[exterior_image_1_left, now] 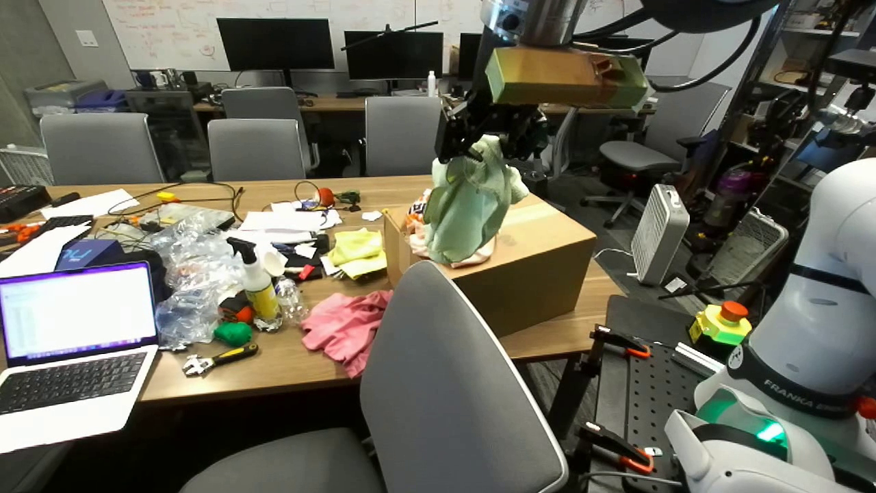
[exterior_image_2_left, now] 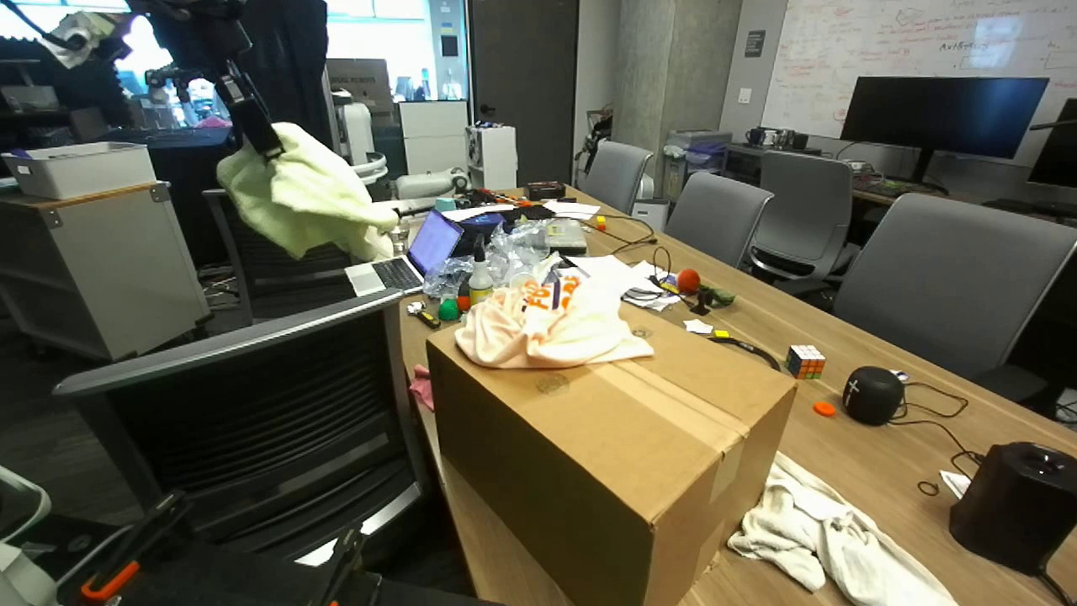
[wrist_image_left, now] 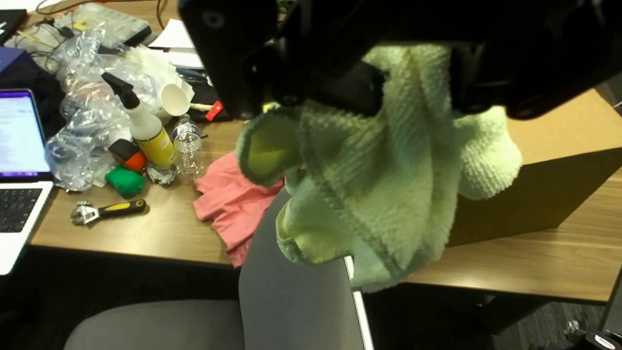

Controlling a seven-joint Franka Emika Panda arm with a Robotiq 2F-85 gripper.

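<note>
A pale green cloth [exterior_image_1_left: 473, 205] hangs bunched from my gripper [exterior_image_1_left: 493, 148], which is shut on its upper part. In the wrist view the cloth [wrist_image_left: 385, 181] fills the middle, pinched between the dark fingers, with loose folds drooping below. Exterior view 2 has the cloth [exterior_image_2_left: 308, 197] in the air at upper left, clear of the cardboard box [exterior_image_2_left: 565, 424], and the gripper [exterior_image_2_left: 267, 146] tilted above it. On the box top lies a peach cloth [exterior_image_2_left: 555, 328] with orange lettering; in exterior view 1 the green cloth partly covers it.
A grey chair [exterior_image_1_left: 460, 370] stands against the table's near edge, below the gripper in the wrist view. A pink cloth [exterior_image_1_left: 349, 324], yellow cloth [exterior_image_1_left: 358, 250], spray bottle [exterior_image_1_left: 259, 287], wrench [exterior_image_1_left: 219, 360] and laptop [exterior_image_1_left: 74, 337] crowd the left side. A white cloth [exterior_image_2_left: 838, 535] lies beyond the box.
</note>
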